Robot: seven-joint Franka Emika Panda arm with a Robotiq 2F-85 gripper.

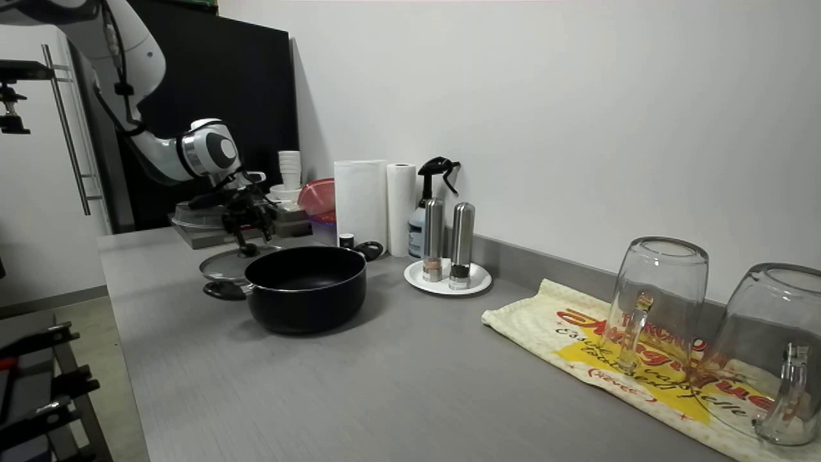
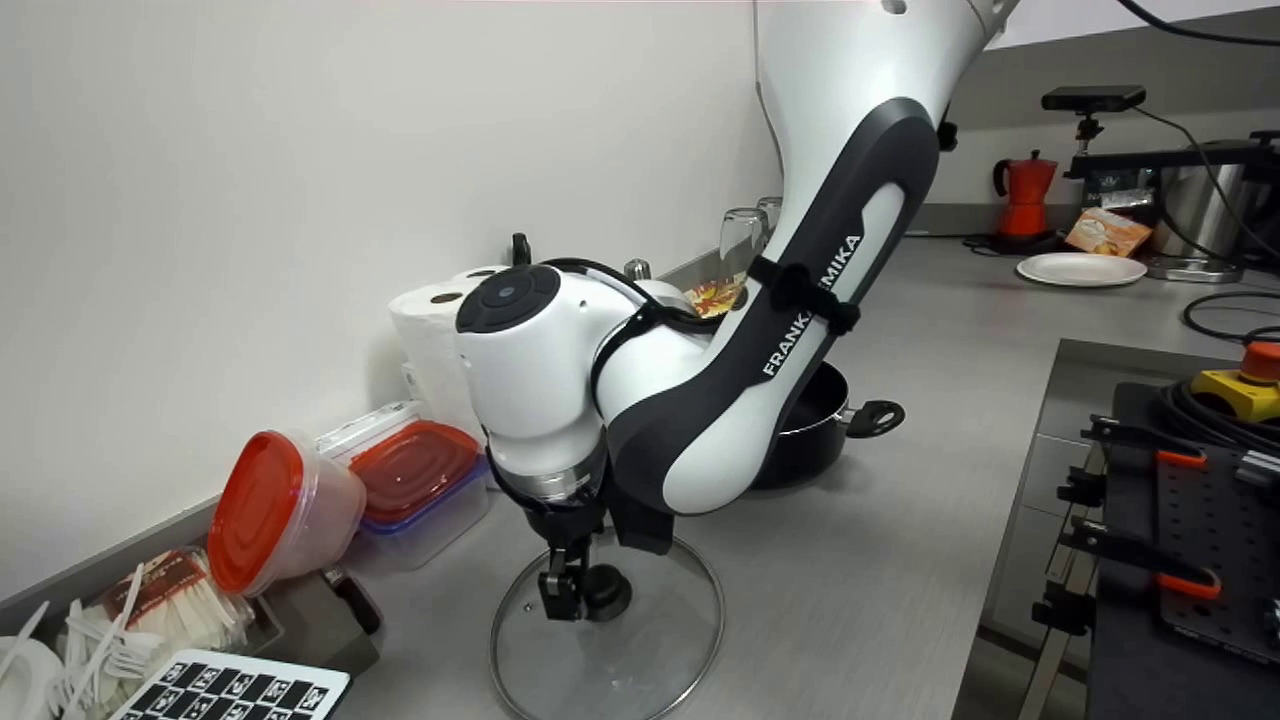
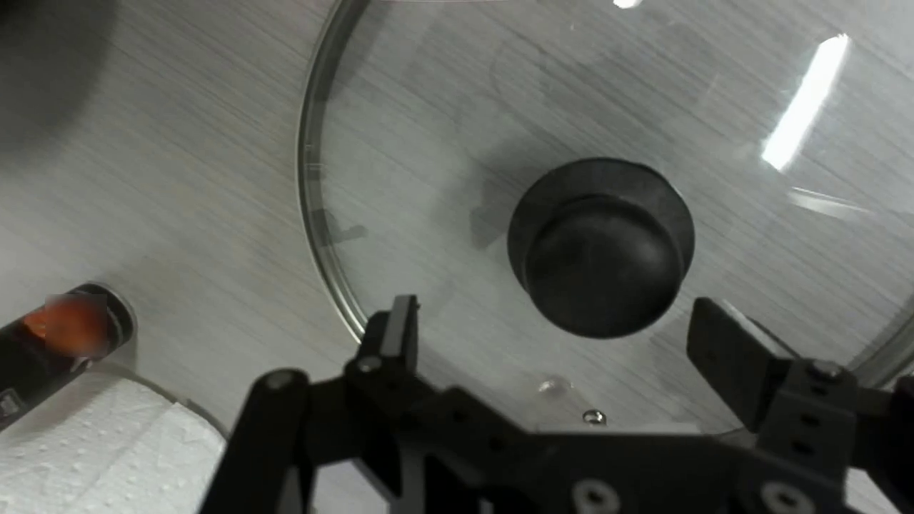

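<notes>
A glass lid [image 2: 660, 648] with a metal rim and a round black knob [image 3: 604, 257] lies flat on the grey counter. In the wrist view the fingers of my gripper stand wide apart, with the knob just ahead of the gap between the fingers. Nothing is held. Exterior view 2 puts the gripper [image 2: 578, 588] low over the lid, close beside the knob; whether they touch cannot be told. The black pot [image 1: 308, 292] sits uncovered next to the lid, its inside empty as far as it shows.
Behind the pot stand paper towel rolls [image 1: 360, 201], a spray bottle [image 1: 417, 227] and a white plate [image 1: 481, 278] with two grinders. Plastic containers [image 2: 288, 510] flank the lid by the wall. Glass mugs [image 1: 654, 308] rest on a cloth. The front of the counter is clear.
</notes>
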